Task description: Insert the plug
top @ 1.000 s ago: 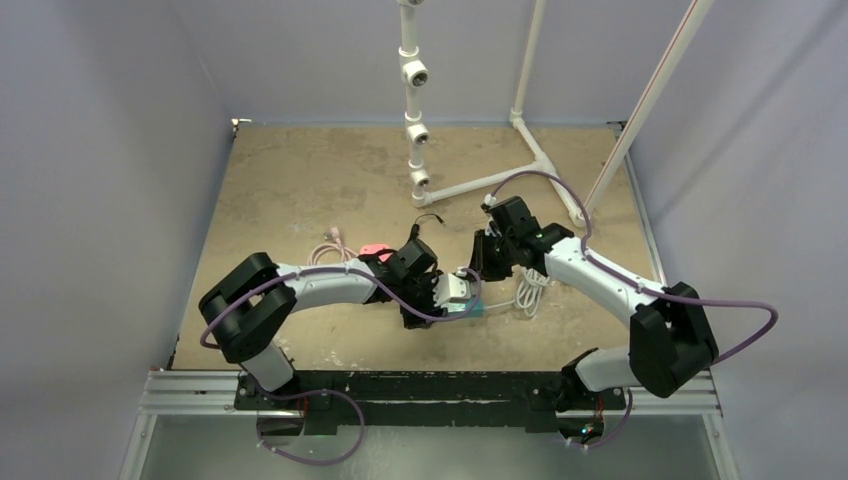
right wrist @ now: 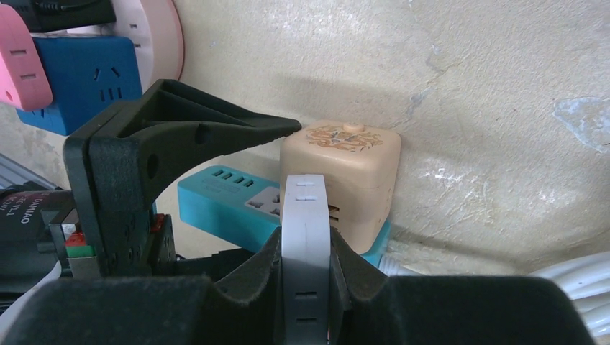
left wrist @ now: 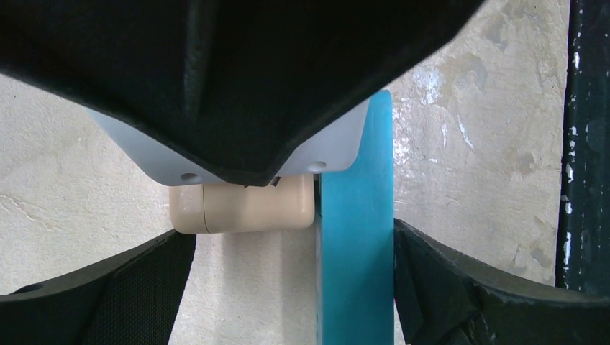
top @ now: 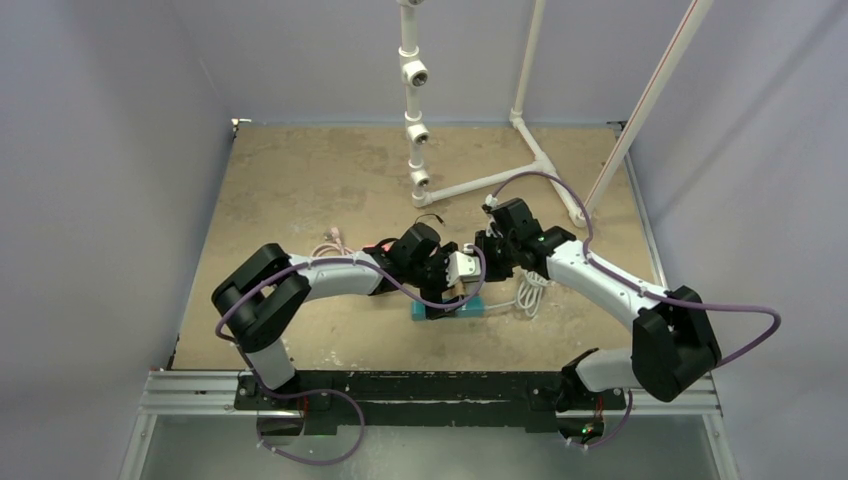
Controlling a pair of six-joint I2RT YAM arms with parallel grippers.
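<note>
A beige plug block [right wrist: 352,172] sits over a teal power strip [right wrist: 216,201], its top with orange markings. My left gripper [top: 446,298] is open around the strip, one finger against the teal side, the other beside the beige block [left wrist: 244,205] in the left wrist view. My right gripper [top: 482,262] is shut on a white slotted block [right wrist: 306,223], just beside and over the beige block. Whether the beige plug is fully seated cannot be seen.
Pink [right wrist: 21,61] and blue [right wrist: 83,79] socket blocks lie beyond my left gripper. Coiled white cable [right wrist: 575,287] lies to the right. A white pipe frame [top: 480,183] stands behind; the back left of the table is clear.
My left arm has shifted around the strip, moving slightly back, away from the front edge, and to the right in the top view. The right arm is almost unmoved.
</note>
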